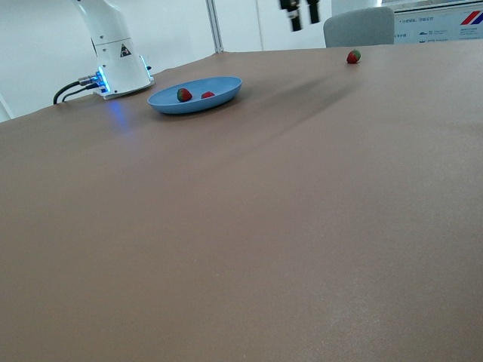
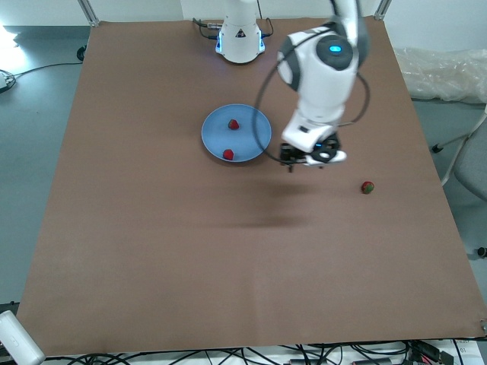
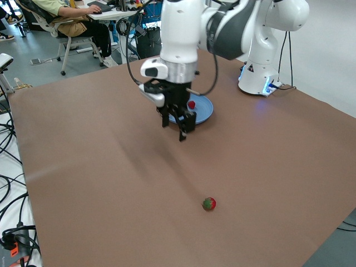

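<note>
A blue plate [image 2: 236,137] holds two strawberries, one [image 2: 233,124] toward its back and one [image 2: 228,154] near its front. A lone strawberry [image 2: 367,187] lies on the brown table to the right, seen also in the right view as a small red berry [image 3: 209,204]. My gripper [image 3: 174,128] hangs above the table beside the plate, between it and the lone strawberry. In the top view its two black fingertips [image 1: 313,13] show apart at the upper edge, with nothing visible between them.
The brown table [image 2: 228,251] is otherwise clear. My arm's white base [image 2: 240,42] stands at the back edge with cables. A grey chair [image 2: 475,156] stands off the right edge, and cables run along the front edge.
</note>
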